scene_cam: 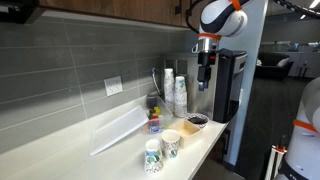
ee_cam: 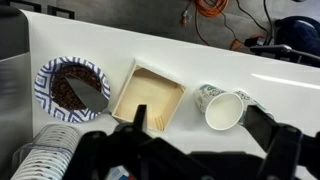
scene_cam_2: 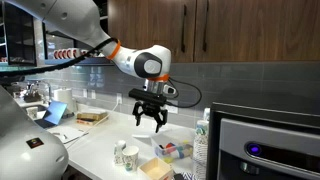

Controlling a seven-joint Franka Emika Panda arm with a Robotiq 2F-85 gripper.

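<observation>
My gripper is open with nothing between its fingers. High above the white counter, it shows against the backsplash and door edge in exterior view 1 [scene_cam: 204, 84]. Two patterned paper cups stand on the counter: one [ee_cam: 220, 108] below, between the fingers in the wrist view, and another [scene_cam: 153, 155] beside it, partly hidden by a finger there. Left of the paper cups in the wrist view lies an empty shallow tan box [ee_cam: 147, 95]. Farther left, a blue-patterned bowl [ee_cam: 41, 87] holds dark brown bits and a grey scoop [ee_cam: 90, 96].
Tall cup stacks [scene_cam: 180, 97] rise behind the box. A clear bin [scene_cam_2: 171, 153] holds colourful items. A white board [scene_cam: 119, 129] leans against the grey wall. A grey and black appliance [scene_cam_2: 265, 145] stands at the right in exterior view 2. The counter's front-left part is bare.
</observation>
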